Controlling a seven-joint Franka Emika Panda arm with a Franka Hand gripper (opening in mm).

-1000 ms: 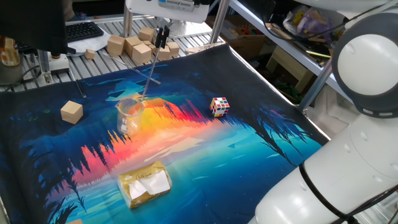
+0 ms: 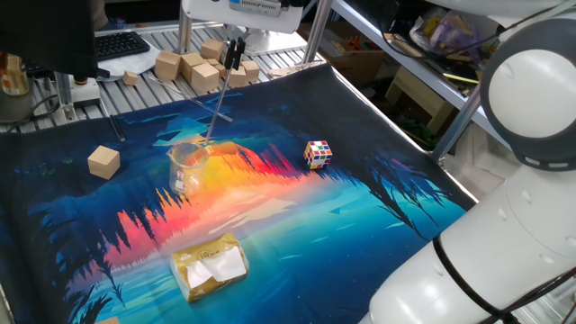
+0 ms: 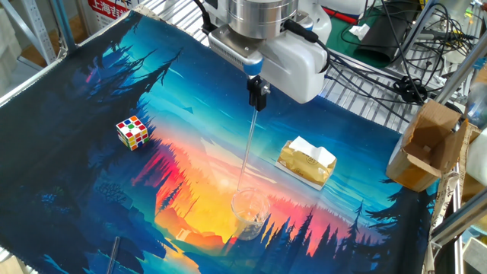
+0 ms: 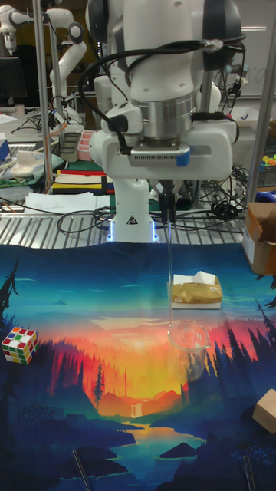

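Observation:
A thin clear rod hangs down from my gripper, which is shut on the rod's upper end. In exterior view 1 the dark fingers show at top centre with the rod slanting below them. The clear glass beaker stands upright on the painted cloth. Exterior view 3 shows the rod's lower end by the left side of the beaker's rim. Whether that tip is above, inside or just outside the rim, I cannot tell.
A gold tissue pack, a Rubik's cube and a wooden block lie apart on the cloth. More wooden blocks crowd the rack behind. An open cardboard box stands at the edge. Thin rods lie near the front.

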